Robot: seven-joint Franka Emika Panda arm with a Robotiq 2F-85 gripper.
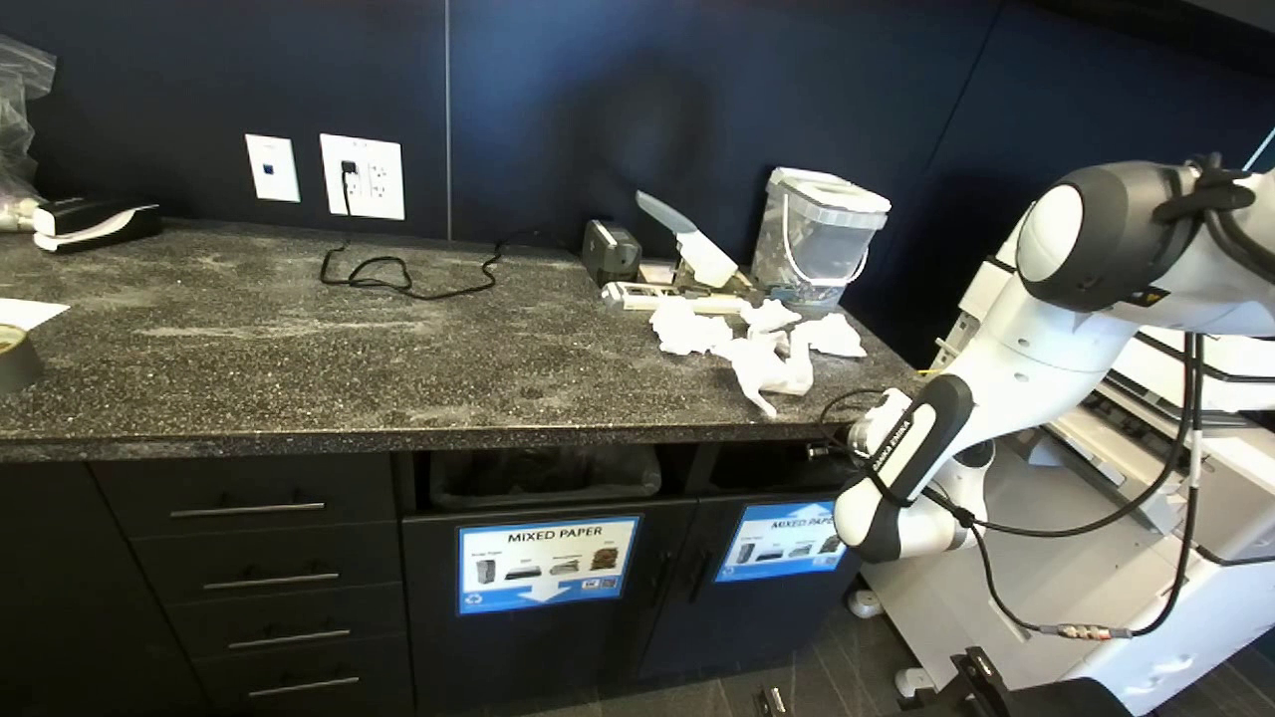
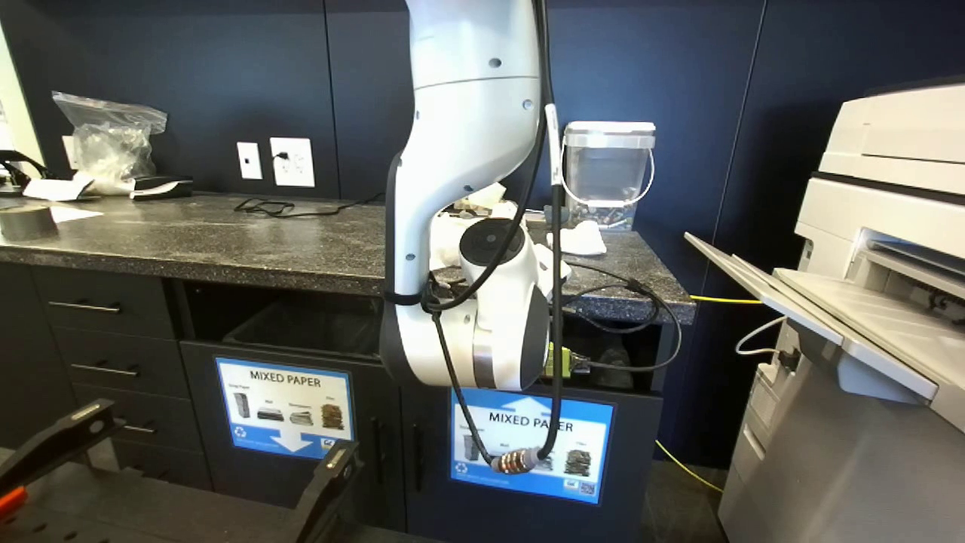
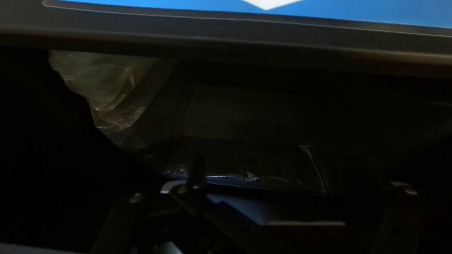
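My gripper is open in the dark lower part of the wrist view, and nothing shows between its fingers. The arm reaches into the right-hand bin opening [image 1: 755,466], where exterior view 1 shows only darkness and no paper. A translucent bag liner [image 3: 110,91] hangs inside the bin in the wrist view. Several crumpled white papers [image 1: 783,362] lie on the counter [image 1: 514,358] just above that opening. In exterior view 2 the arm hides the gripper's fingers and part of the paper heap.
The left bin opening [image 1: 544,470] sits beside the right one, under the counter edge. Behind the papers stand a clear lidded bucket [image 1: 822,237] and a stapler [image 1: 699,245]. A printer [image 2: 868,235] is to the right. Much of the counter's middle is bare.
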